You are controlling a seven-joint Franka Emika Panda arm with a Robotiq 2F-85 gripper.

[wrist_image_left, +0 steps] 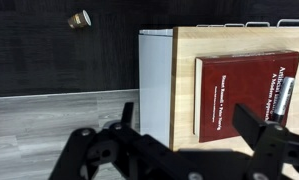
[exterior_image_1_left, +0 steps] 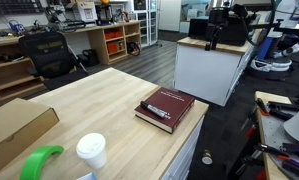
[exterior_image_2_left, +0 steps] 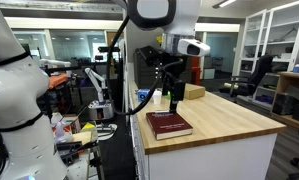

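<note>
A thick dark red book (exterior_image_1_left: pixel 176 99) lies flat near the edge of the wooden table, with a marker (exterior_image_1_left: pixel 154 109) resting on its cover. From above, in the wrist view, the book (wrist_image_left: pixel 217 103) fills the right side, and the marker (wrist_image_left: pixel 283 98) shows at the right edge. My gripper has its two dark fingers spread wide apart at the bottom of that view, with nothing held between them. In exterior view 2 the gripper hangs well above the floor and table edge, and the book (exterior_image_2_left: pixel 168 124) is below it.
A white cup (exterior_image_1_left: pixel 91 150), a green curved object (exterior_image_1_left: pixel 37 163) and a cardboard box (exterior_image_1_left: pixel 17 132) stand on the table. A small cup (wrist_image_left: pixel 80 19) lies on the floor beside the white cabinet (wrist_image_left: pixel 155 85). The table's middle is bare.
</note>
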